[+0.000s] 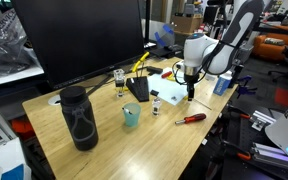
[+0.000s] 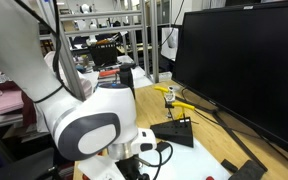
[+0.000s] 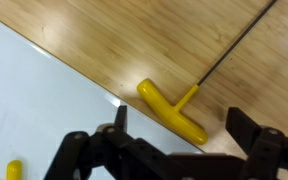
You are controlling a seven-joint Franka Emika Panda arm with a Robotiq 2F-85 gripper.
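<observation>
In the wrist view a yellow T-handled tool [image 3: 173, 112] lies at the edge of a white board [image 3: 34, 105]. Its thin dark shaft [image 3: 239, 47] runs off over the bare wood toward the top right. My gripper stands open over the handle, one dark finger [image 3: 114, 130] on each side, with nothing held. In the first exterior view the gripper [image 1: 190, 90] is low near the board's right end, and the tool there is mostly hidden. The white arm blocks the gripper in the second exterior view.
A red-handled screwdriver [image 1: 191, 119], a teal cup [image 1: 131, 115] and a black cylinder [image 1: 79, 118] stand or lie to the left. A blue-white can [image 1: 222, 82] is to the right. Behind is a large monitor [image 1: 94, 40]. The front middle of the table is clear.
</observation>
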